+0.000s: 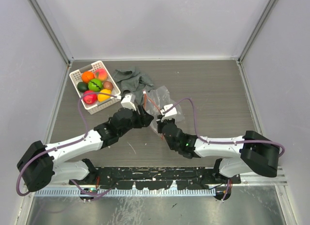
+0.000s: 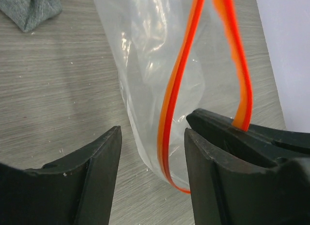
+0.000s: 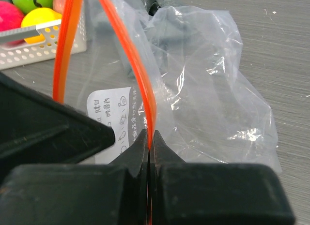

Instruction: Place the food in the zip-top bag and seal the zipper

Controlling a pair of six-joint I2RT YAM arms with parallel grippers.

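Observation:
The clear zip top bag point(image 1: 162, 96) lies partly spread behind the grippers, its mouth edged with orange zipper strips point(image 3: 138, 70). Shut on one of these strips is my right gripper; the bag sheet hangs beyond its tips. My left gripper stands open at the mouth, its fingers apart on either side of another orange strip in the left wrist view; contact with the strip cannot be made out. Close to its right finger is the dark tip of the right gripper. Toy food point(image 1: 95, 84) fills a white basket point(image 1: 72, 79) at back left; none shows inside the bag.
A grey cloth point(image 1: 131, 81) lies crumpled between the basket and the bag. Bare tabletop point(image 1: 213, 97) stretches to the right and behind the bag. Both arms' tips are very near each other over the table's middle.

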